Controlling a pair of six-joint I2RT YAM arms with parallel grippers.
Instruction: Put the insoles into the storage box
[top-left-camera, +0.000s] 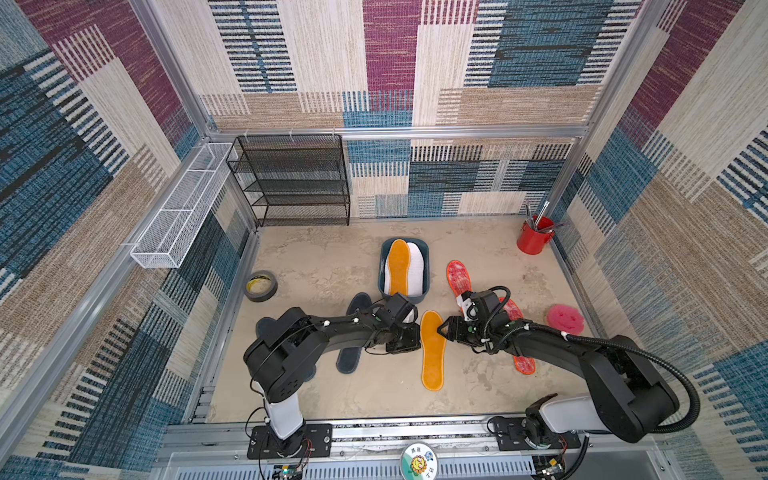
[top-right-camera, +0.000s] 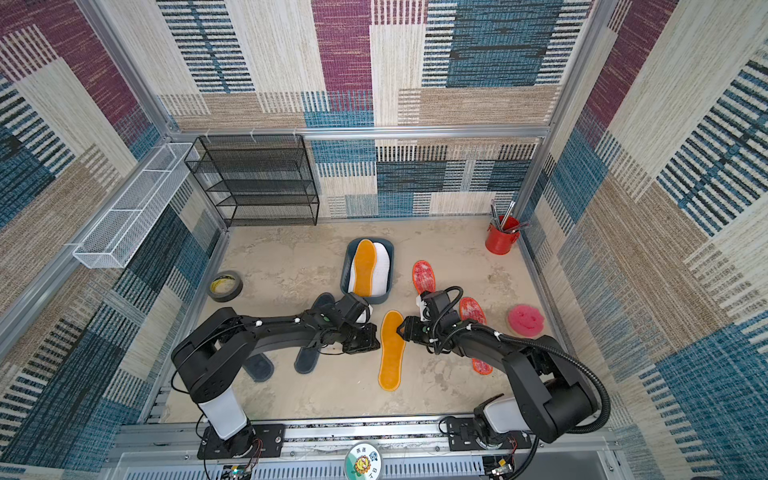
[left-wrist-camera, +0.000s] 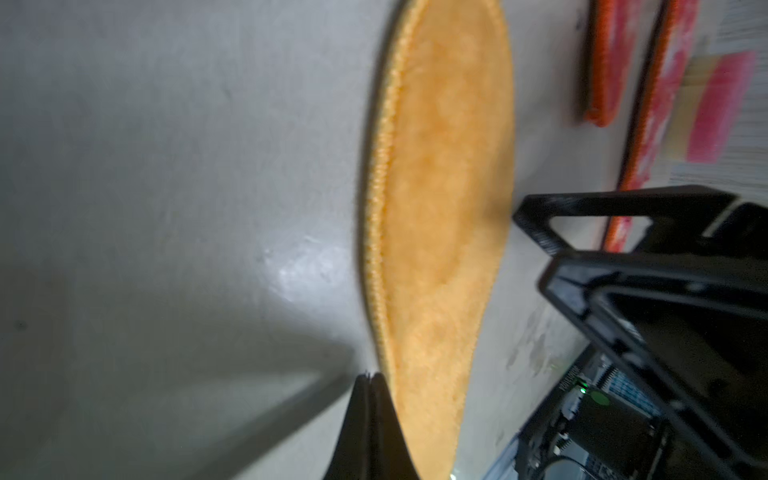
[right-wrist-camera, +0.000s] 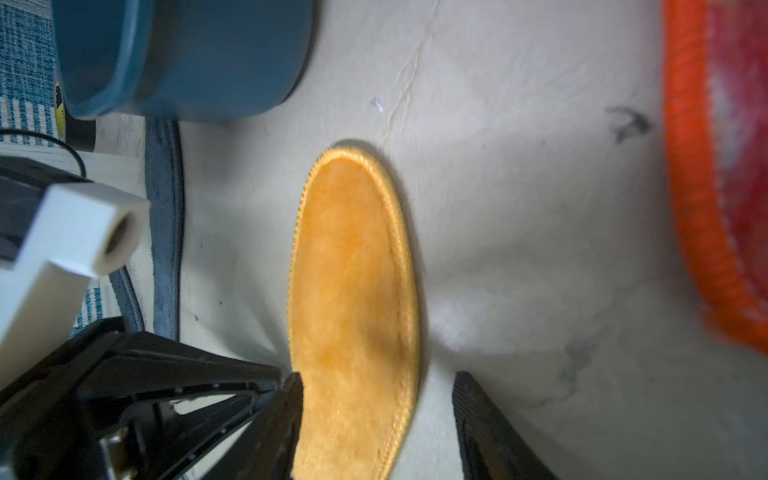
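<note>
An orange insole (top-left-camera: 433, 360) lies flat on the table between my two grippers. My left gripper is shut at its left edge, fingertips together with nothing between them. My right gripper is open, its fingers spread on either side of the insole's width in the right wrist view. The blue-grey storage box (top-left-camera: 426, 272) stands behind, holding an orange insole (top-left-camera: 398, 260) and a white insole (top-left-camera: 415, 272). Two red insoles (top-right-camera: 424, 276) lie to the right, partly behind the right arm. Two dark insoles (top-left-camera: 349, 360) lie at left, partly under the left arm.
A tape roll (top-left-camera: 272, 289) sits at far left, a pink sponge (top-left-camera: 565, 319) at far right. At the back are a red cup (top-left-camera: 531, 239) with tools and a black wire rack (top-left-camera: 292, 180).
</note>
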